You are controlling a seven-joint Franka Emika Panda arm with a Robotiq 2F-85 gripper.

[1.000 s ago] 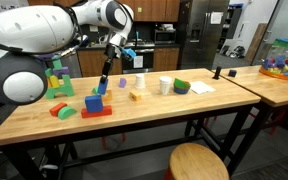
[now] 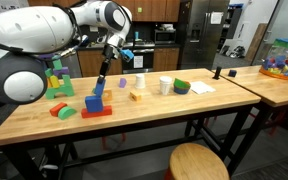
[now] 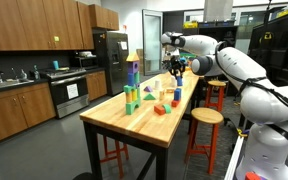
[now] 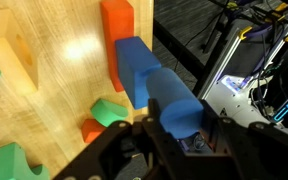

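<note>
My gripper (image 2: 103,79) is shut on a blue cylinder (image 4: 176,103), whose rounded end faces the wrist camera. In exterior view 1 the cylinder (image 2: 99,88) shows as a slim upright blue shape just above a blue block (image 2: 93,103). That block rests on a long red block (image 2: 97,113) on the table. The wrist view has the blue block (image 4: 134,66) right beside the cylinder, with the red block (image 4: 116,25) running past it. Whether cylinder and blue block touch cannot be told.
A green block tower (image 2: 59,80) stands left of the gripper. Red and green pieces (image 2: 66,112) lie near the table's front left. White cups (image 2: 166,85), a yellow block (image 2: 135,95) and a green bowl (image 2: 182,86) are to the right. The table's right end is mostly clear.
</note>
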